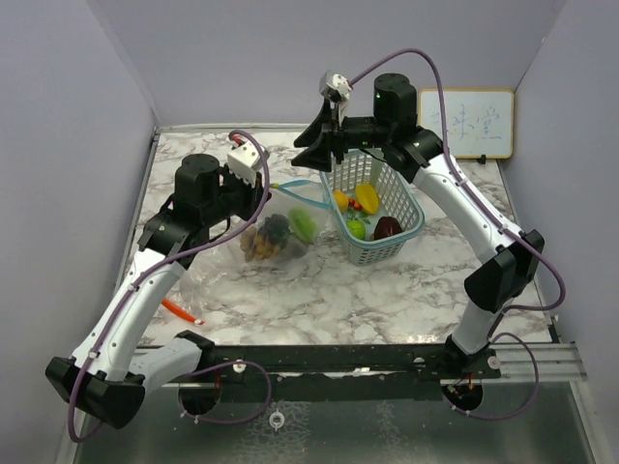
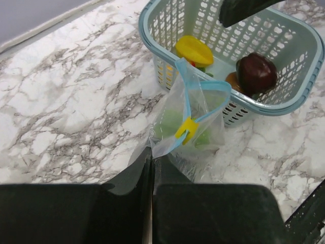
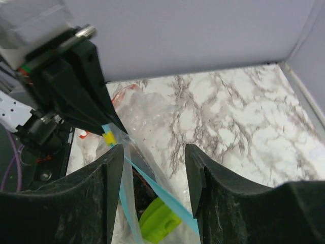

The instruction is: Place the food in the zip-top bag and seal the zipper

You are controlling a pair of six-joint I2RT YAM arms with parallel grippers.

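Note:
A clear zip top bag [image 1: 290,256] with a blue zip strip [image 1: 305,193] is on the table left of the basket. Green food [image 1: 303,224], a dark piece [image 1: 275,230] and brownish pieces [image 1: 258,244] show through its film. My left gripper is shut on the bag's upper edge, just beside the yellow slider [image 2: 187,130]. In the right wrist view, my right gripper stands open, its fingers apart above the bag with the blue strip running below them. From the top, that gripper [image 1: 301,150] hovers near the basket's back left corner, holding nothing.
The light blue basket [image 1: 406,232] holds a yellow pepper-like piece [image 1: 368,198], a green piece [image 1: 356,228] and a dark red one [image 1: 388,227]. An orange piece [image 1: 182,311] lies front left near clear film. A whiteboard [image 1: 466,123] stands at back right; the front right table is bare.

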